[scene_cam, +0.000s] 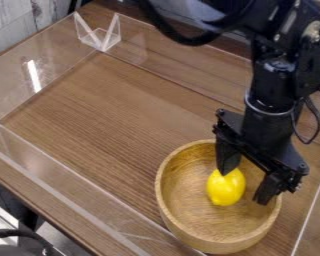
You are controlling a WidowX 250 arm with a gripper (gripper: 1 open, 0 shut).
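A yellow egg-shaped object (226, 188) rests in a round wooden bowl (176, 205) at the lower middle right of the camera view. My black gripper (259, 170) is open, reaching down over the bowl, with one finger close by the top of the yellow object and the other over the bowl's right side. Whether a finger touches the object is hard to tell.
The wooden table (89, 115) is mostly clear to the left and behind. A transparent holder (96, 32) stands at the back left, and clear edges run along the left side.
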